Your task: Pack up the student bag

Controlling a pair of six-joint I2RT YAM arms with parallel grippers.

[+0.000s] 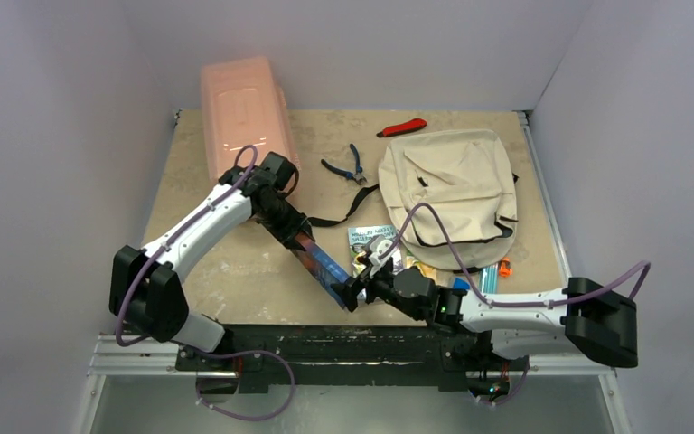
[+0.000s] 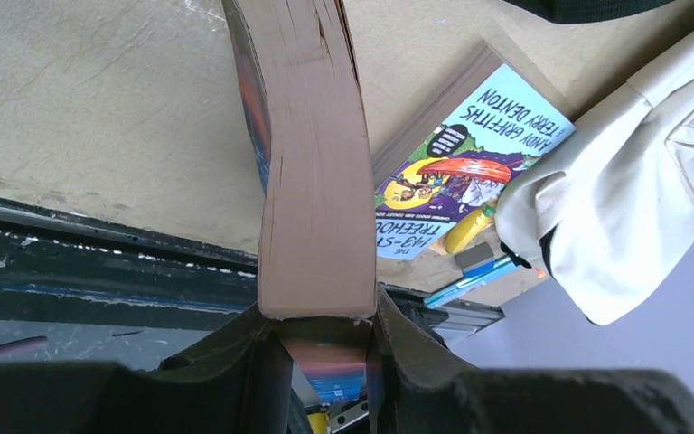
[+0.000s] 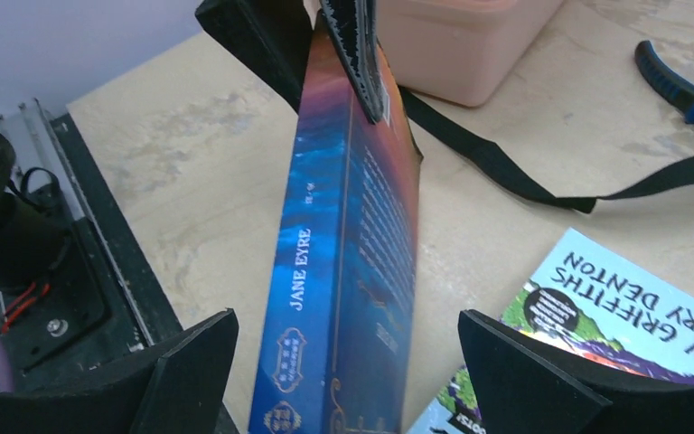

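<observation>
My left gripper is shut on the thick Jane Eyre book [image 3: 312, 235], pinching it near one end of its spine. In the right wrist view the blue spine and cover show, while the left wrist view shows its page edges. My right gripper stands open, its fingers apart on either side of the book's lower end. The cream bag [image 1: 456, 181] lies on the table at the right. A treehouse book [image 2: 474, 163] rests flat between the held book and the bag.
A pink bin [image 1: 244, 117] stands at the back left. Blue pliers [image 1: 348, 167] and a red-handled tool [image 1: 404, 127] lie toward the back. A black strap [image 1: 348, 213] crosses the table. Beside the bag are a yellow item [image 2: 468, 230] and a blue pack [image 2: 474, 282].
</observation>
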